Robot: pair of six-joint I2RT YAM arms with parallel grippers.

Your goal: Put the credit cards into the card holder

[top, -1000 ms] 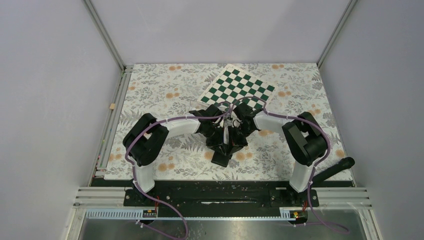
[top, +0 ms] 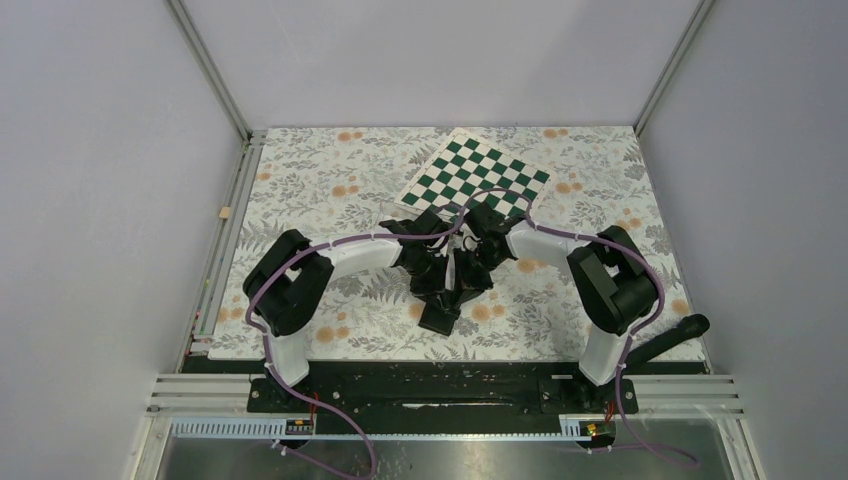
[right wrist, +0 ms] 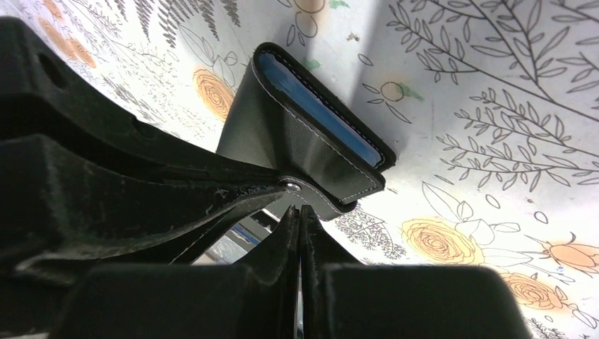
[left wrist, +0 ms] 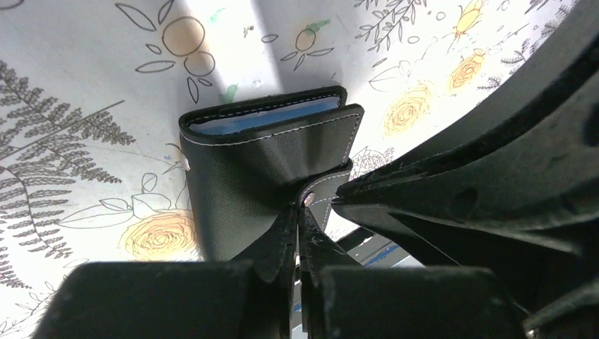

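Note:
The black card holder lies on the patterned cloth near the front middle. Its top slot shows the blue edge of a card inside, and a strap with a metal stud crosses one side. My left gripper is shut, its tips against the strap near the stud. From the other side comes my right gripper, also shut, with its tips close by the strap. Nothing clearly shows between either pair of fingers. The arms hide part of the holder in the top view.
A green and white checkered board lies at the back middle. At the front right corner is a black cylinder. Cloth to the left and right of the arms is free.
My right gripper has moved slightly to the left with it; so has the left one.

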